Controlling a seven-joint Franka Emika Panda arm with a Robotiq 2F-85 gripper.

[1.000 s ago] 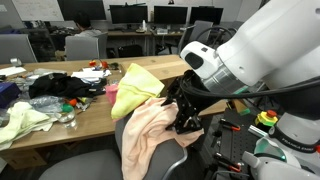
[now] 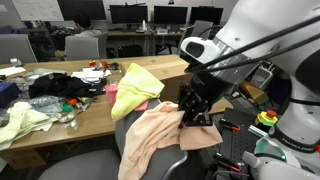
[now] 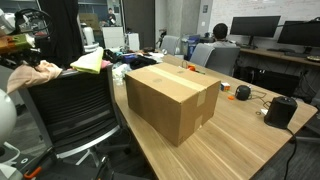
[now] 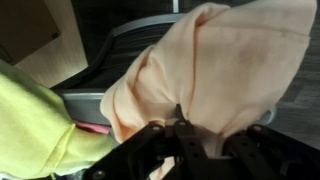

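A pale pink cloth [image 2: 152,135] drapes over the back of the chair [image 2: 122,133]. My gripper [image 2: 188,116] is shut on its upper part, with a fold spreading to the right of the fingers. From the wrist view, the pink cloth [image 4: 205,70] fills the middle and runs down to the dark gripper, whose fingertips are partly buried in it. In the second exterior view the pink cloth [image 3: 36,74] shows at the far left. Beside it a yellow cloth [image 2: 137,88] hangs over the chair and table edge.
A large cardboard box [image 3: 170,100] stands on the wooden table [image 3: 235,135]. Clutter, with dark bags [image 2: 52,85] and a light green cloth [image 2: 20,122], covers the table's left part. A pink container [image 2: 111,92] stands near the yellow cloth.
The gripper has shifted slightly right and up in the exterior view. The pink cloth's right part has come with it and now spreads farther right; the yellow cloth stays put.
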